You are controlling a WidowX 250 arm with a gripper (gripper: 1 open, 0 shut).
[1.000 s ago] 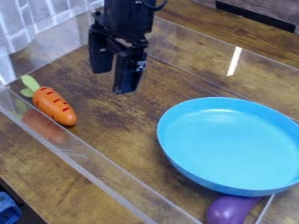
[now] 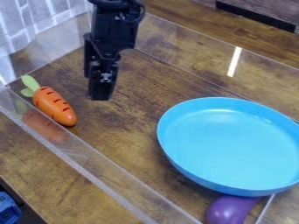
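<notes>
My black gripper (image 2: 101, 80) hangs above the wooden surface at the upper middle, its fingers pointing down and apart with nothing visible between them. Down and left of it lies an orange toy carrot (image 2: 54, 106) with a pale green top. To the right is a large blue plate (image 2: 228, 144). A purple toy eggplant (image 2: 230, 208) lies at the bottom right beside the plate, partly out of frame.
Clear plastic walls (image 2: 140, 182) border the wooden area (image 2: 146, 96). A blue object (image 2: 7, 208) is cut off at the lower left corner. The wood at the centre and back is clear.
My gripper has moved leftward over the last second, closer to the carrot. The carrot, plate and eggplant stay where they were.
</notes>
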